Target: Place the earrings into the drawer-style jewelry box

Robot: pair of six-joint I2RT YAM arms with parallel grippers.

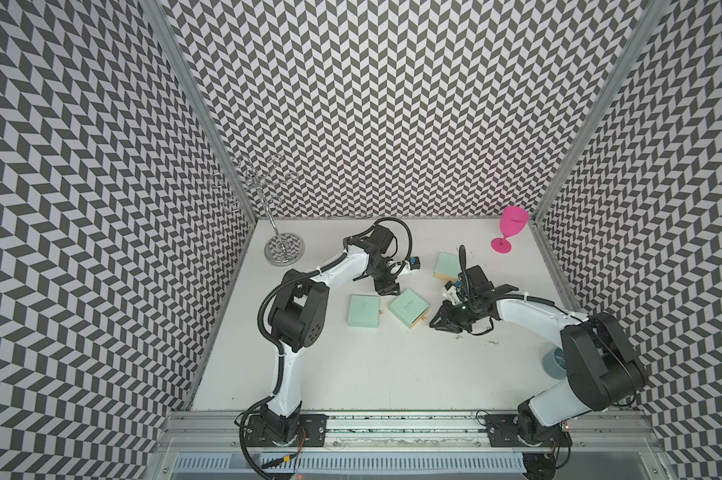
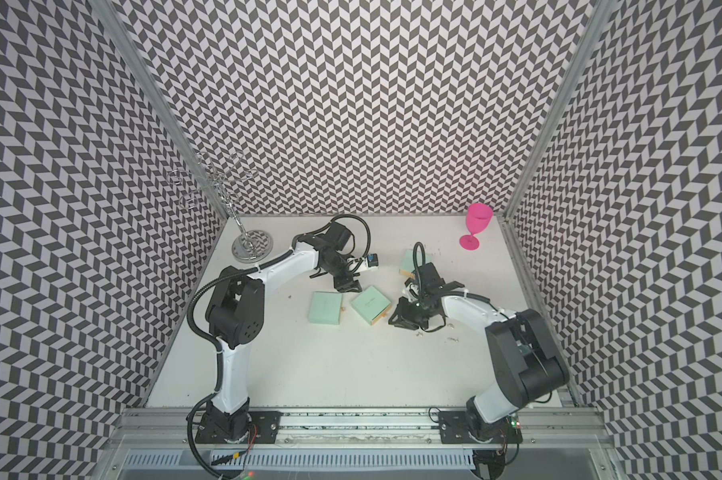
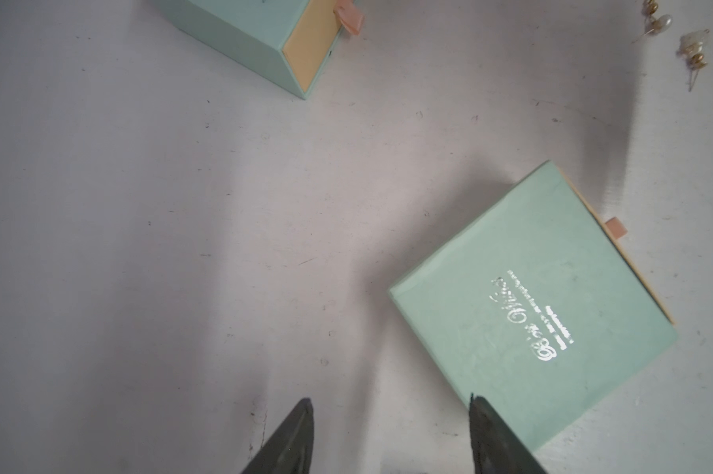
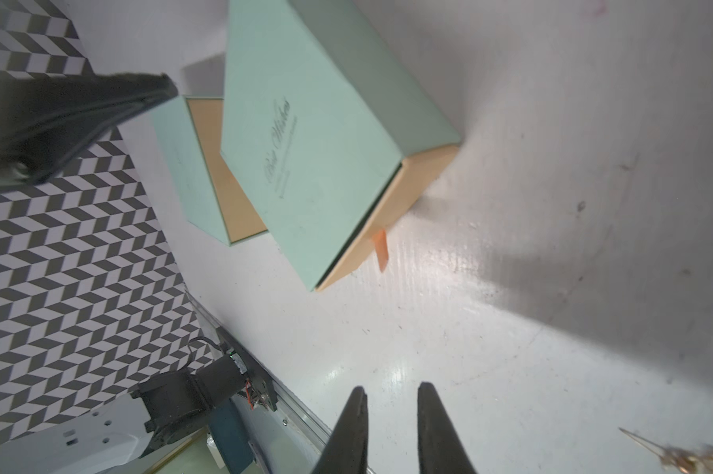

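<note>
A mint-green drawer box sits turned at an angle between the arms. Its tan drawer front and orange tab face right, with a narrow dark gap under the top edge. My left gripper stands at the back-left of this box, fingers apart; one fingertip overlaps the box corner in the left wrist view, contact uncertain. To the box's right is my right gripper, open on nothing, its fingers fairly close together. Gold-and-pearl earrings lie loose on the table; one earring shows at the right wrist view's lower right.
Another mint box lies left of the turned one; a third box is behind the right arm. A pink goblet and a metal stand occupy the back corners. The table's front middle is free.
</note>
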